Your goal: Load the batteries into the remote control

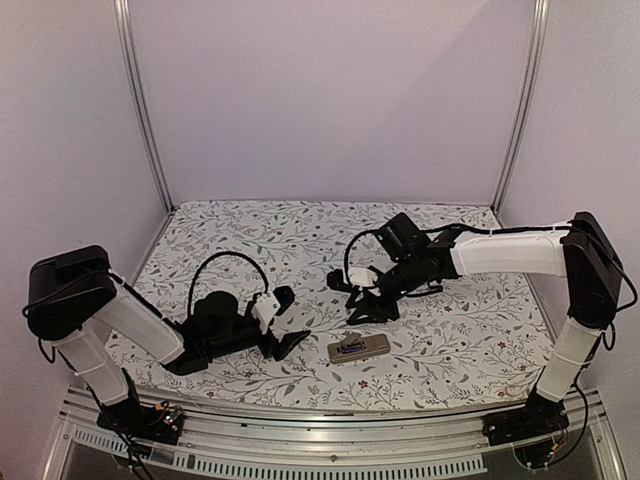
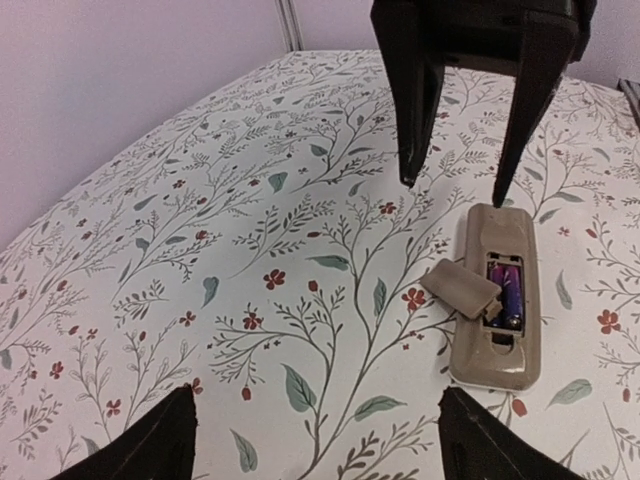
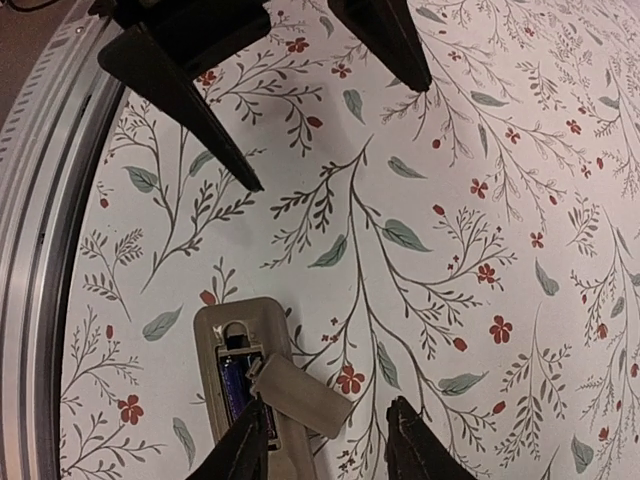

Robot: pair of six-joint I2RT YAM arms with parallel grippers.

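Note:
The beige remote point(image 1: 368, 346) lies on the table with batteries point(image 2: 512, 296) in its open compartment. A loose beige cover rests askew across the compartment's edge, also seen in the right wrist view as the tilted cover point(image 3: 305, 400). My right gripper point(image 1: 370, 314) is raised just above and behind the remote, open with nothing between its fingers. My left gripper point(image 1: 283, 342) stands low to the left of the remote, its fingers apart and empty.
The floral table point(image 1: 240, 220) is clear behind and around the remote. Pale walls stand at the back and sides, and a metal rail point(image 1: 330, 425) runs along the front edge.

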